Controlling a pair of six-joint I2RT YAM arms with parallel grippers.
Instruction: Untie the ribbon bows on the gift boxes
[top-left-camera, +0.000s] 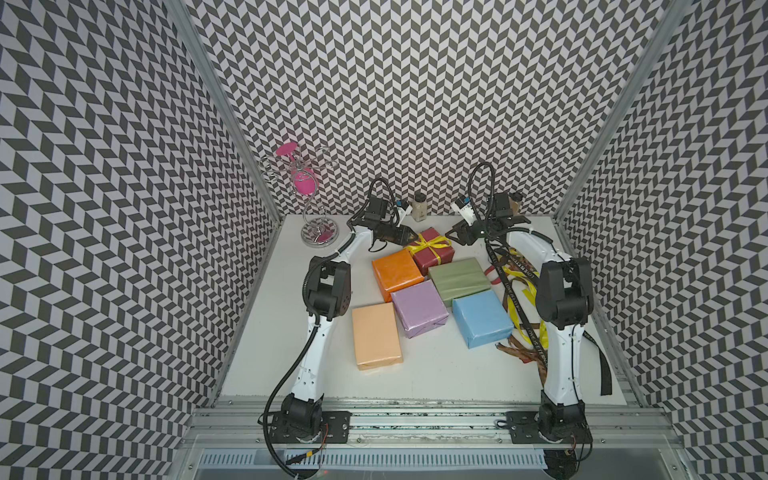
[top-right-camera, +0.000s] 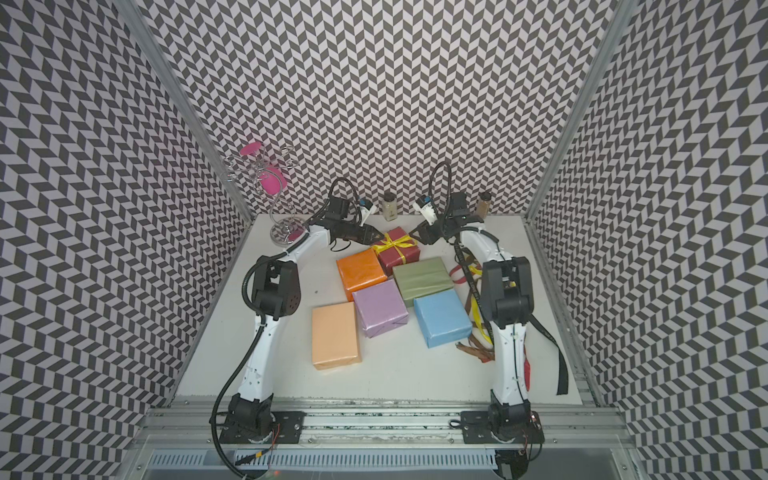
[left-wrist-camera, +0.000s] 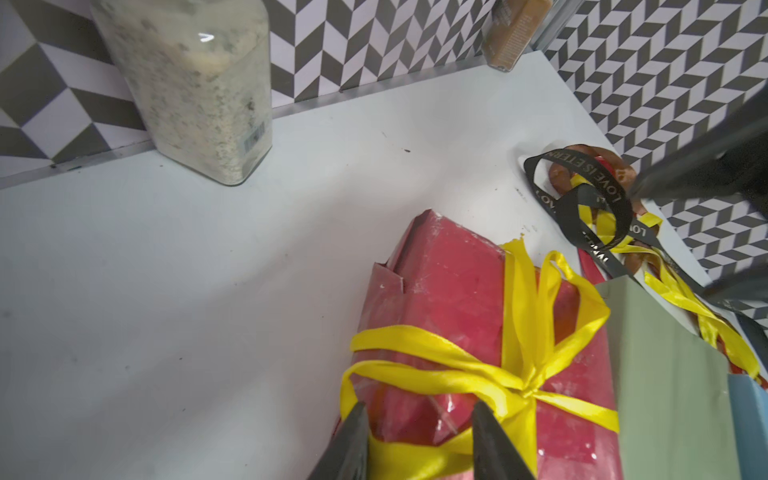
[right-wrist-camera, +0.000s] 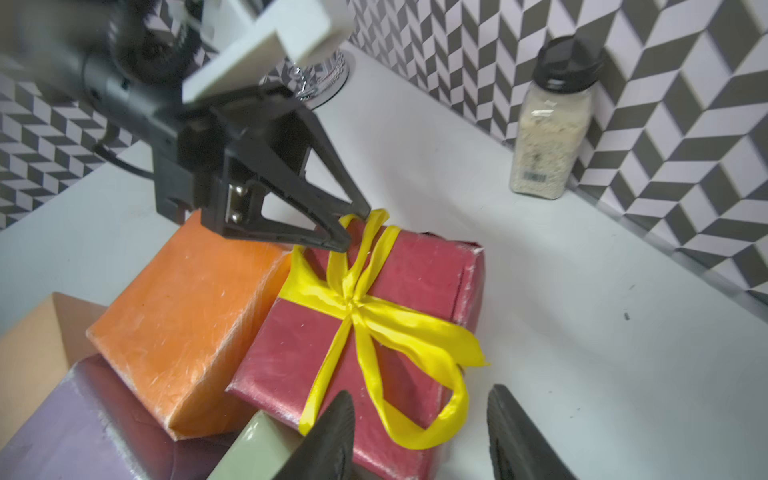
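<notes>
A dark red gift box (left-wrist-camera: 456, 280) wears a yellow ribbon bow (left-wrist-camera: 528, 384), its knot on the top face. My left gripper is partly open at the box's left side, with a loop of the yellow ribbon showing in the gap between its fingers. From the other side, my right gripper stands open, its fingers apart; a yellow loop (right-wrist-camera: 424, 436) hanging over the box edge appears between them in the right wrist view. Whether either gripper touches the ribbon is unclear.
Orange (top-left-camera: 397, 272), green (top-left-camera: 459, 280), purple (top-left-camera: 420, 308), blue (top-left-camera: 482, 317) and peach (top-left-camera: 376, 336) boxes without ribbons crowd the near side. Loose ribbons (top-left-camera: 524, 296) lie at right. A jar (right-wrist-camera: 552, 120) stands behind; bare table lies left.
</notes>
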